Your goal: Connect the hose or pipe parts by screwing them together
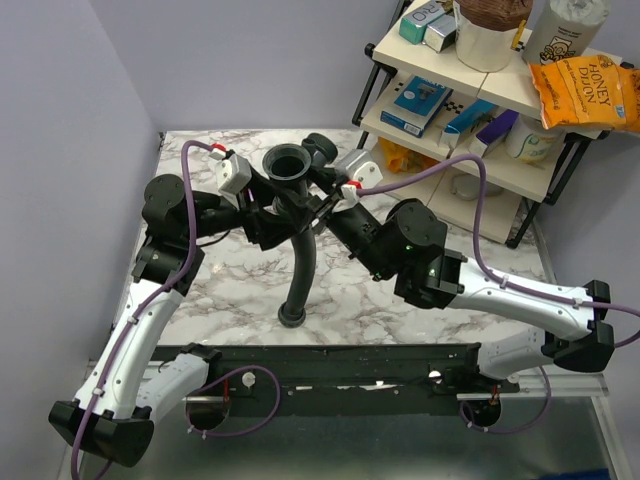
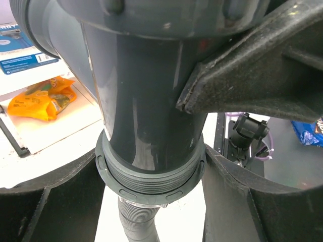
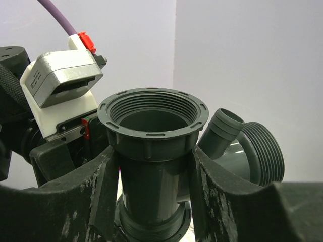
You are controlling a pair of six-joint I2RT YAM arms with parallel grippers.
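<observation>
A dark grey branched pipe fitting (image 1: 288,162) is held between both grippers above the table. In the left wrist view my left gripper grips the ringed lower collar of the fitting, with the ribbed hose (image 2: 135,224) hanging below it. In the right wrist view my right gripper is around the upright body of the fitting (image 3: 154,128), under its open threaded top; a side branch with a smaller tube points right. In the top view the hose (image 1: 300,270) runs down from the fitting to an end cuff (image 1: 291,315) near the table's front edge.
A shelf unit (image 1: 480,180) with boxes, tubs and bags stands at the back right. The marble table (image 1: 200,310) is otherwise mostly clear around the hose. Walls border the left, back and right.
</observation>
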